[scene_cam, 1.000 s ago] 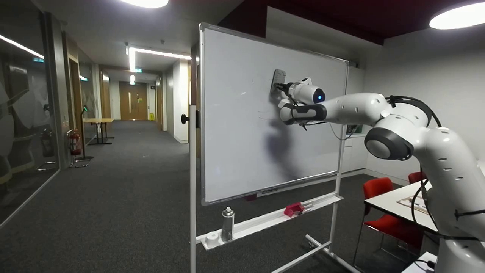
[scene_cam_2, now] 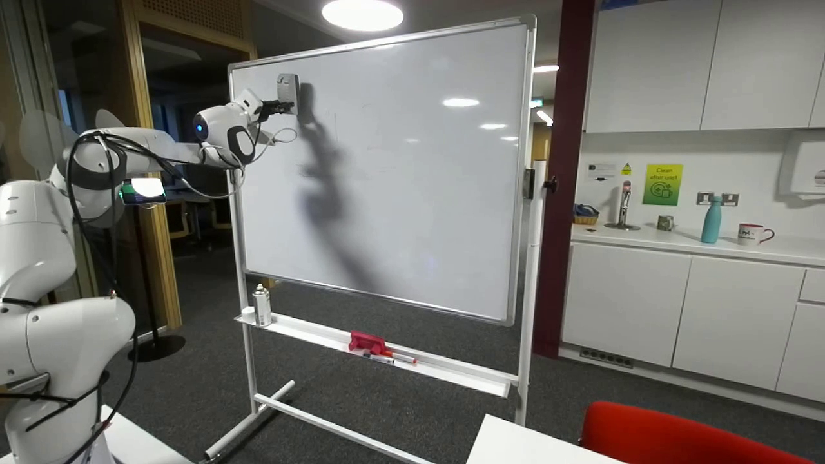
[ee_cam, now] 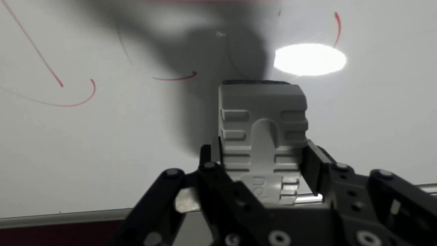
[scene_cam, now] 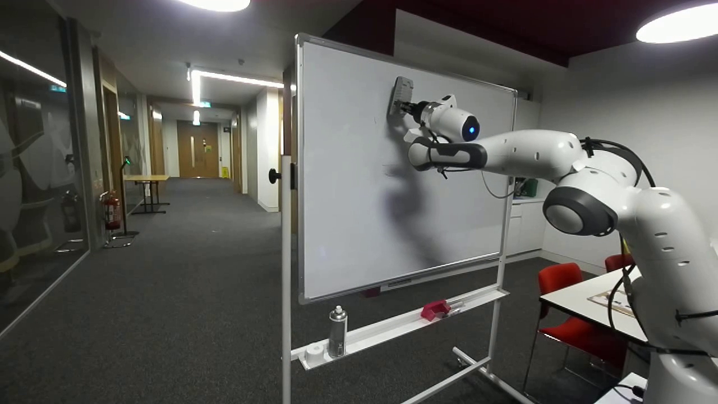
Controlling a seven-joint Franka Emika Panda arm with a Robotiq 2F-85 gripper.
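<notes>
My gripper is shut on a grey whiteboard eraser (ee_cam: 262,102), with one finger on either side of its ridged body. Near the top of the whiteboard (scene_cam: 350,202), the eraser (scene_cam: 401,95) is held up at the board's surface; whether its dark pad touches is hard to tell. In the second exterior view the eraser (scene_cam_2: 287,93) is at the upper left of the board, its shadow beside it. Red marker strokes (ee_cam: 69,106) show on the board in the wrist view, some left of the eraser and a short one to its upper right.
The tray (scene_cam_2: 309,332) under the board carries a spray can (scene_cam_2: 262,306), a white roll (scene_cam: 314,353), a red holder (scene_cam_2: 367,341) and markers (scene_cam_2: 402,357). The board's metal frame (ee_cam: 82,216) runs close to the gripper. A white table (scene_cam: 592,303) and red chairs (scene_cam: 560,275) stand nearby.
My arm has risen and shifted slightly left in the first exterior view, carrying the eraser higher up the board. The grip on it looks the same.
</notes>
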